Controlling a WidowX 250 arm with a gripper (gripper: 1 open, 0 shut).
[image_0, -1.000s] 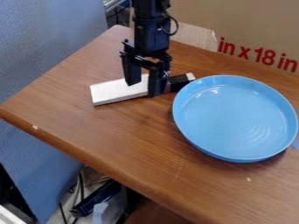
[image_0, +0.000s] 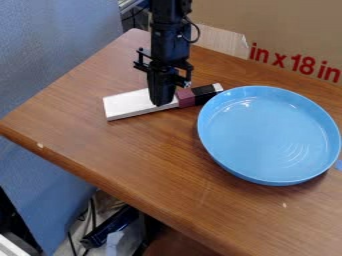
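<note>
My black gripper reaches down over a long bar lying on the wooden table. The bar has a white part at the left and a dark red and black part at the right. My fingertips are low at the middle of the bar; whether they are open or shut on it cannot be told. A light blue plate lies just right of the bar.
A cardboard box with red print stands at the back. The table's left and near left are clear. Beyond the left edge is a blue surface, with clutter below.
The gripper has shifted slightly left along the bar over the last second, and its fingers look closer together than a second ago. The bar and plate look unmoved.
</note>
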